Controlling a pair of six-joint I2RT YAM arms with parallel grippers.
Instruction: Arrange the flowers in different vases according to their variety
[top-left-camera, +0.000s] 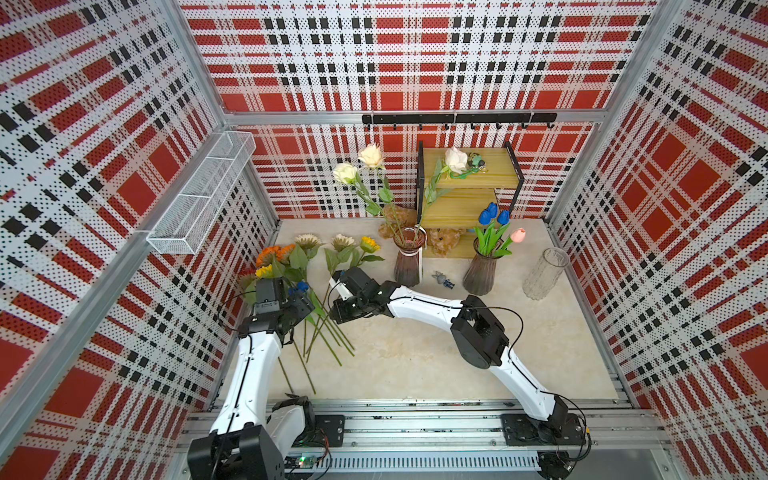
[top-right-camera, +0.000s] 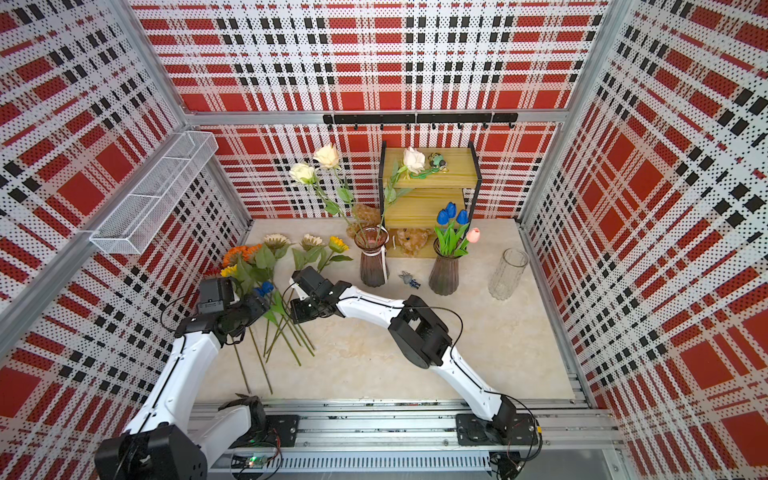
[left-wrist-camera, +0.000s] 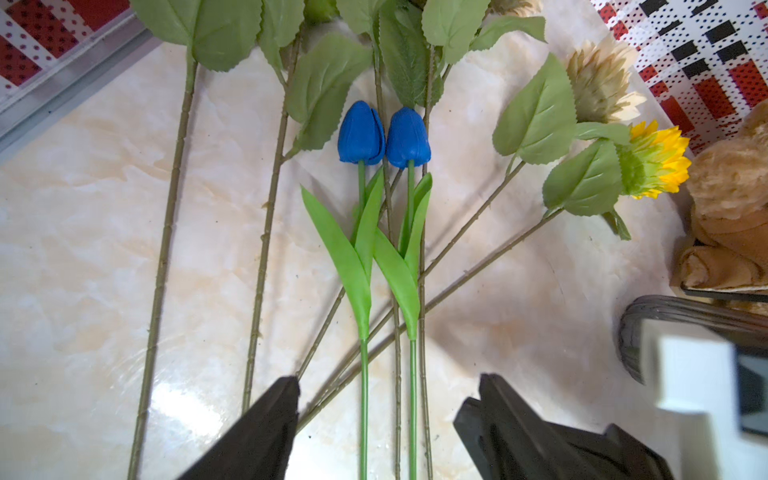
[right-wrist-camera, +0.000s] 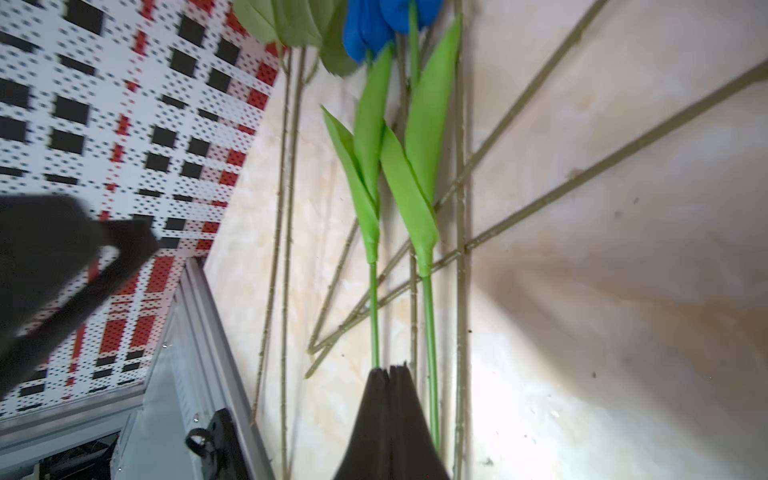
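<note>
Two blue tulips, a left one and a right one, lie side by side across sunflower stems on the table. In the right wrist view my right gripper is shut, with its tips together and nothing between them. The right tulip's green stem passes outside the fingers, on their right. My left gripper stands open above the tulip stems. Loose sunflowers include a yellow one and a cream one. One brown vase holds white roses; another holds blue tulips and a pink one.
An empty clear glass vase stands at the right. Behind the vases is a wooden shelf with a small green ornament on top. A small figurine lies between the brown vases. The table's front right is bare.
</note>
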